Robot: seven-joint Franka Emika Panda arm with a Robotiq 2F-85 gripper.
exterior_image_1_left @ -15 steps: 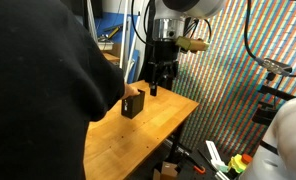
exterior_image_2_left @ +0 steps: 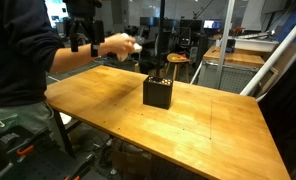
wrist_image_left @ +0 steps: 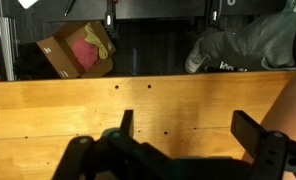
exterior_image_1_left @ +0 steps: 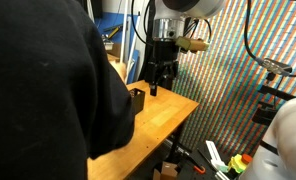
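On the wooden table (exterior_image_2_left: 203,120) stands a black box (exterior_image_2_left: 158,93) with an open, divided-looking top. In exterior view 1 the box (exterior_image_1_left: 138,101) is partly covered by a person's dark sleeve. My gripper is open, its two dark fingers wide apart over bare wood near the table's edge. From the side, the gripper (exterior_image_1_left: 164,74) hangs above the table, clear of the box. A person's hand (exterior_image_2_left: 118,44) reaches over the table with a small white item (exterior_image_2_left: 137,47) at its fingers; what that item is cannot be made out.
The person's dark sleeve (exterior_image_1_left: 63,80) fills the left of exterior view 1. A cardboard box (wrist_image_left: 76,48) with cloth inside lies below the table edge. Bare tabletop stretches right of the black box. A stool (exterior_image_2_left: 178,62) stands behind.
The person's hand has lifted away from the black box, and the sleeve now covers more of the box in exterior view 1. My arm has not visibly moved.
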